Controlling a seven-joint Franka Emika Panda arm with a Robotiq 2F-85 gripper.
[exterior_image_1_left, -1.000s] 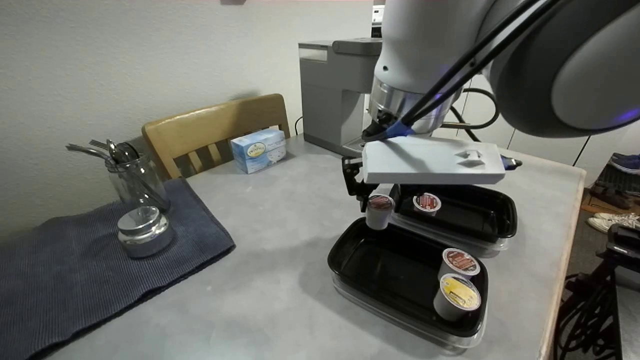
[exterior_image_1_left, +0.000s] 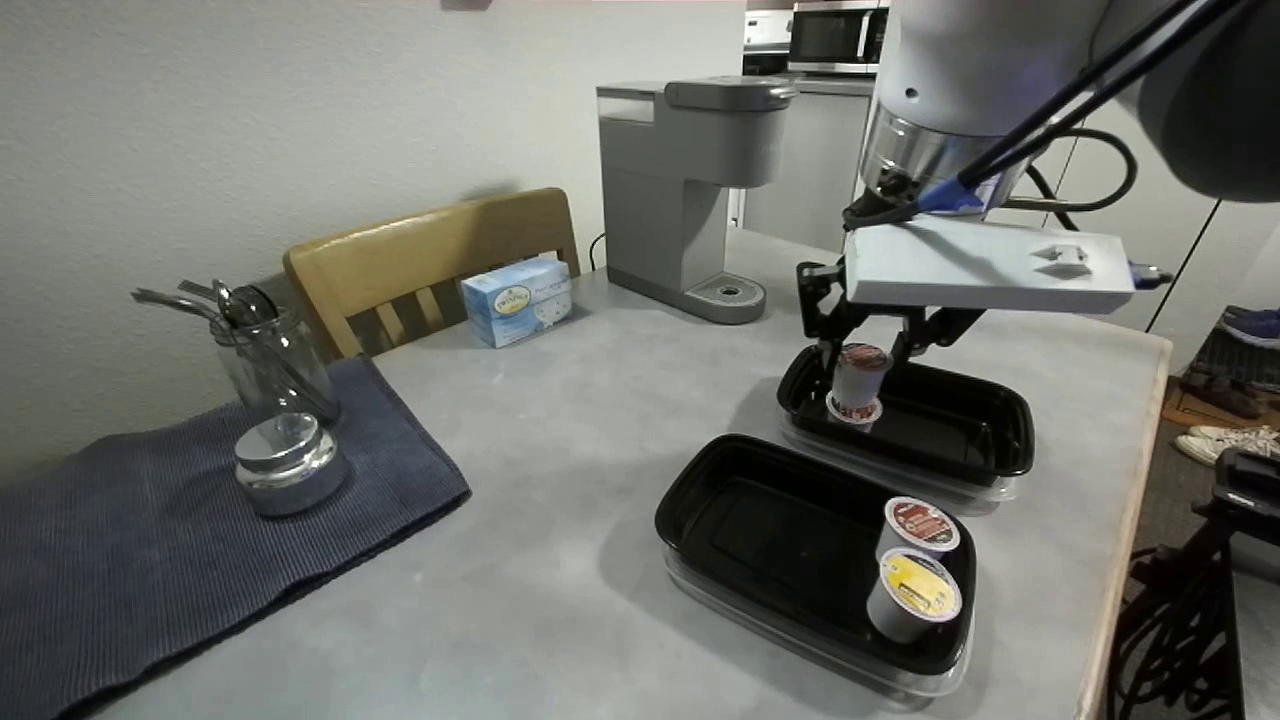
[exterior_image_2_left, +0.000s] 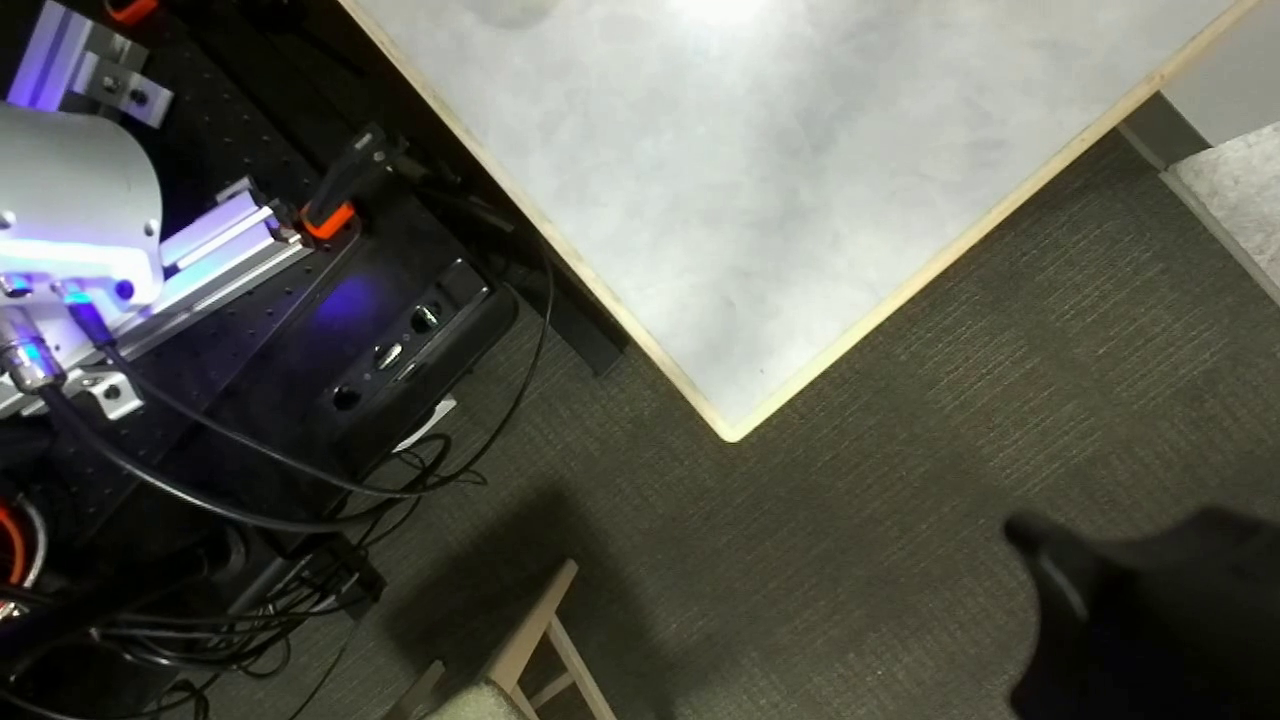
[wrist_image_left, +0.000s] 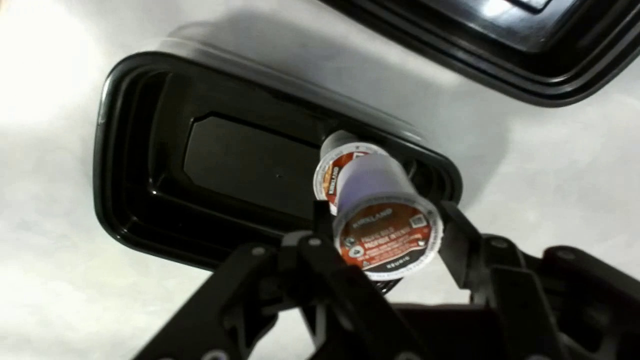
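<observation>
My gripper is shut on a white coffee pod with a red-brown lid (wrist_image_left: 390, 237), held lid up. In exterior view 1 this pod hangs above the left end of the far black tray (exterior_image_1_left: 1014, 420). Below it, inside that tray, sits another red-lidded pod (wrist_image_left: 328, 174), partly hidden by the held one; whether the two touch I cannot tell. The near black tray (exterior_image_1_left: 678, 498) holds a red-lidded pod (exterior_image_1_left: 921, 526) and a yellow-lidded pod (exterior_image_1_left: 918, 588) side by side at its right end.
A grey coffee maker (exterior_image_1_left: 654, 180) stands behind the trays, left of my arm. Farther left are a blue tea box (exterior_image_1_left: 518, 300), a silver-lidded jar (exterior_image_1_left: 288, 462) and a glass jar of spoons (exterior_image_1_left: 270, 360) on a dark cloth (exterior_image_1_left: 180, 540). The table's middle is clear.
With the pod in its grip, my gripper has moved right and away from the camera, from above the near tray's back left corner to over the far tray.
</observation>
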